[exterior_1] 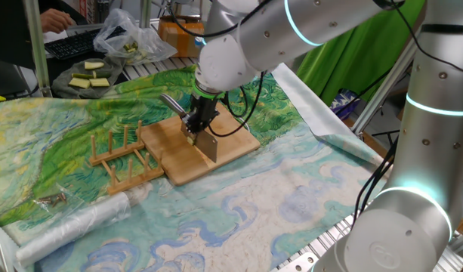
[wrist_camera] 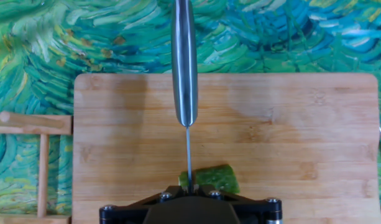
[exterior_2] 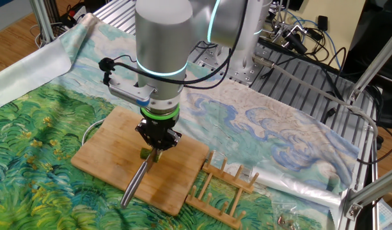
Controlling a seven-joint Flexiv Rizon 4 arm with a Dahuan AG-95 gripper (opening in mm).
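Observation:
A cleaver-like knife is clamped in my gripper, which is shut on it. Its steel handle (wrist_camera: 185,68) points away from me in the wrist view, and its broad blade (exterior_1: 206,146) stands upright, low over the wooden cutting board (wrist_camera: 289,137). Pieces of green vegetable (wrist_camera: 219,179), looking like cucumber, lie on the board, showing on both sides of the blade line. My fingers hide much of that spot, so I cannot tell how deep the edge sits. In exterior view 2 a green bit (exterior_2: 144,154) shows beside the knife.
A pegged wooden rack (exterior_1: 131,166) stands against the board's side. A clear plastic roll (exterior_1: 72,229) lies beyond it on the patterned cloth (exterior_1: 291,204). Cut vegetable pieces (exterior_1: 90,74) rest on a dark bag at the back. The cloth in front of the board is free.

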